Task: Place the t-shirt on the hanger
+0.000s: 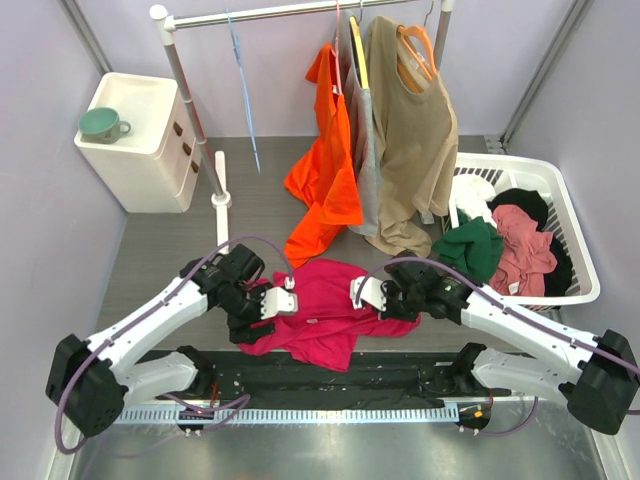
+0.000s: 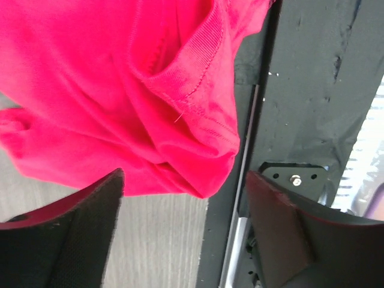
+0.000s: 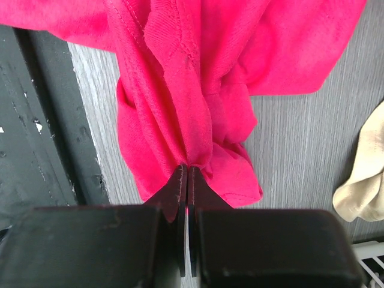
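Note:
A crumpled red T-shirt lies on the grey floor along the front edge, below the hanging clothes. My left gripper is part open above one end of the red fabric, with nothing held between its fingers. My right gripper is shut at the other end of the shirt, its fingertips on a gathered fold; whether cloth is pinched is hard to tell. An empty light blue hanger hangs from the rail.
Orange, grey and tan garments hang from the rail. A laundry basket of clothes stands right. A white drawer unit with a cup stands back left. The rack foot is at left.

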